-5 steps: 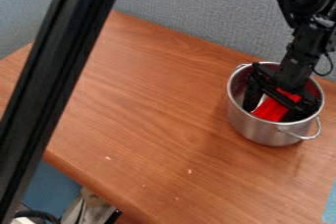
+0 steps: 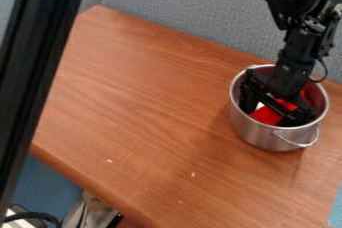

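A steel pot (image 2: 270, 137) with wire handles stands at the right of the wooden table. My black gripper (image 2: 267, 100) reaches down into it from above. A red object (image 2: 273, 114) lies inside the pot, partly hidden by the gripper. The fingertips are down among the pot's contents; whether they are open or shut on anything cannot be told.
The wooden table (image 2: 134, 102) is clear across its left and middle. A grey partition (image 2: 187, 12) runs behind it. A dark, slanting part of my arm crosses the left edge of the view, with cables at the lower left.
The arm has shifted slightly inside the pot, and less of the red object shows below the gripper. The dark part of my arm at the left appears further left.
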